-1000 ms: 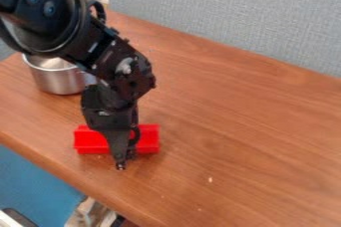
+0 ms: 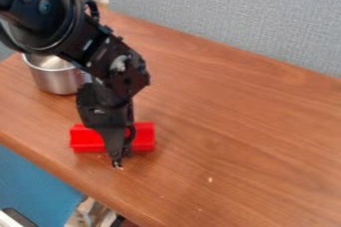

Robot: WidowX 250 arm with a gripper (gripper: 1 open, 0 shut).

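A red block, long and lying flat, rests on the wooden table near its front-left edge. My black gripper reaches down over its middle and is shut on it, the fingertips low at the block's near side. The arm hides part of the block's middle.
A metal pot stands behind and left of the block, partly behind the arm. The wooden table is bare to the right, up to a grey wall. Beyond the left edge is a blue surface.
My gripper and the red block have shifted slightly to the left over the last second.
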